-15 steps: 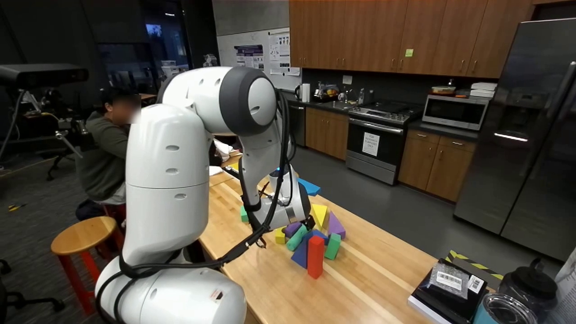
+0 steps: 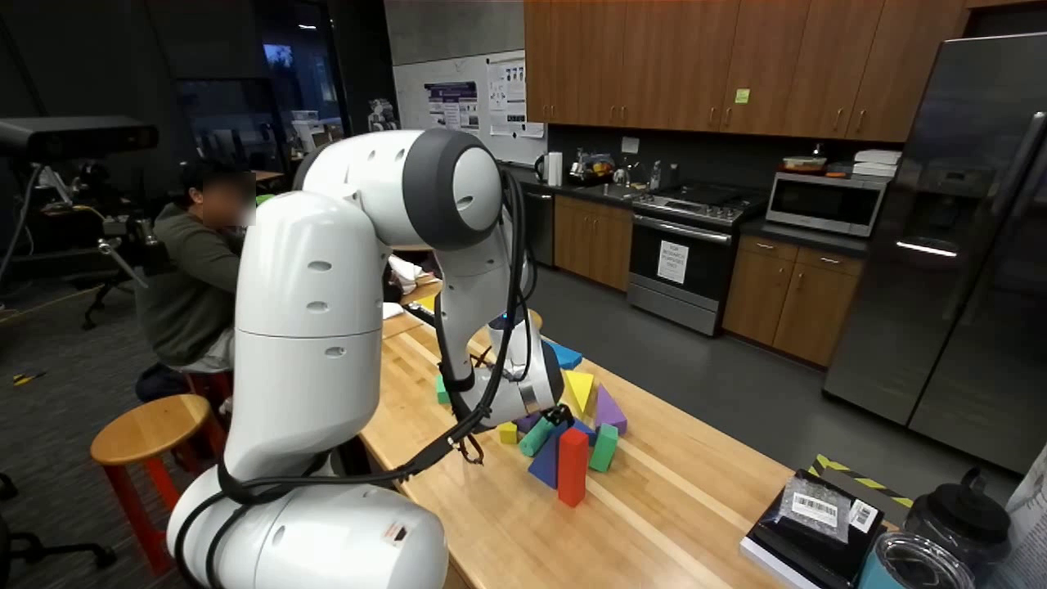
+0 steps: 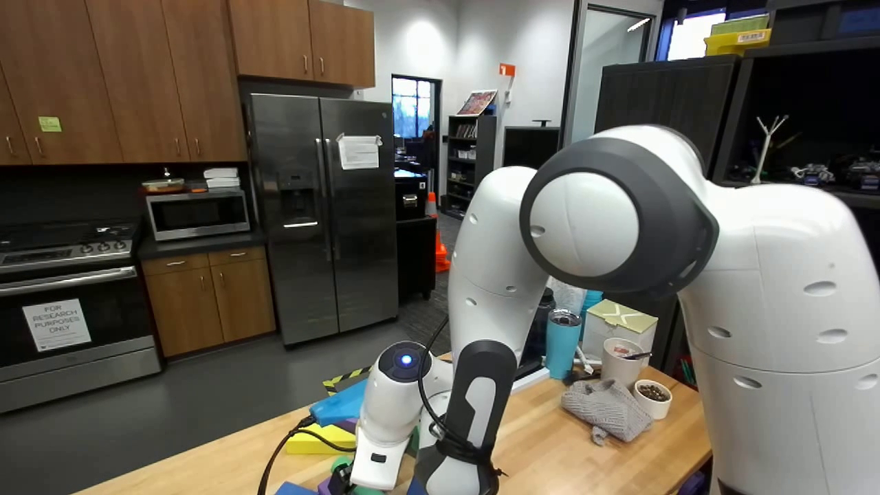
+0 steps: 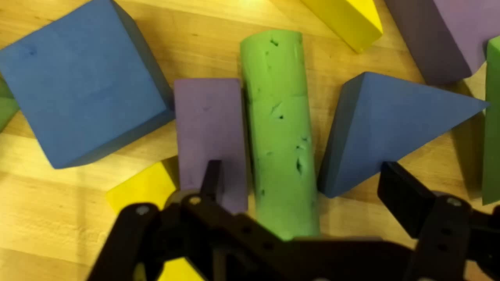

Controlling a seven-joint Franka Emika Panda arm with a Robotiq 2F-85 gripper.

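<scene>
In the wrist view my gripper is open above a cluster of blocks, its fingertips wide apart. A green cylinder (image 4: 281, 126) runs lengthwise through the gap, with nothing gripped. The left finger overlaps a purple block (image 4: 208, 117) that lies close along the cylinder. On the other side, the right fingertip appears over the lower edge of a blue triangular block (image 4: 375, 121). Seen from exterior view 1, the gripper (image 2: 517, 435) is low over the blocks; whether its fingers touch any of them cannot be told.
A tall red block (image 2: 573, 466) stands at the near side of the cluster. A large blue block (image 4: 86, 82) and a yellow block (image 4: 144, 186) crowd the left in the wrist view. Bare wooden tabletop (image 2: 677, 481) extends right of the cluster, towards a black package (image 2: 820, 520).
My gripper has come down a little towards the blocks, and the arm's elbow has dipped slightly. The blocks look unmoved.
</scene>
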